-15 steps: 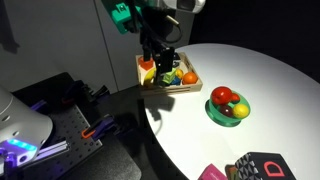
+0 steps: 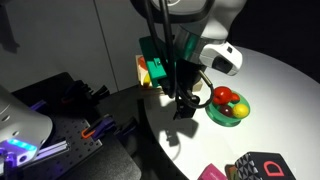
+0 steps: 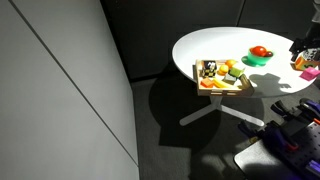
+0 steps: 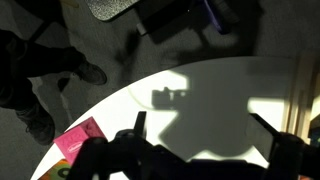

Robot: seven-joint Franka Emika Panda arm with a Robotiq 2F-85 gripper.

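My gripper (image 2: pixel 185 105) hangs over the white table, left of the green bowl (image 2: pixel 229 119) in exterior view 1. Nothing lies between its spread fingers in the wrist view, where bare white tabletop shows beyond them. Red and yellow-green rounded items (image 2: pixel 240 110) fill the bowl. The wooden tray (image 3: pixel 208 88) holds several small colourful pieces; in exterior view 1 the arm covers much of it. At the wrist view's right edge runs a strip of wood (image 4: pixel 300 95), apparently a tray side.
Near the table edge lie a pink block (image 2: pixel 213 172) and a dark patterned box (image 2: pixel 264 166). The white tabletop (image 2: pixel 185 145) is clear in front of the bowl. A person's legs and shoes (image 4: pixel 92 73) show beyond the table.
In exterior view 1 the gripper has travelled rightward and somewhat down, from in front of the tray to beside the bowl. The arm now hides more of the tray; bowl and blocks stayed put.
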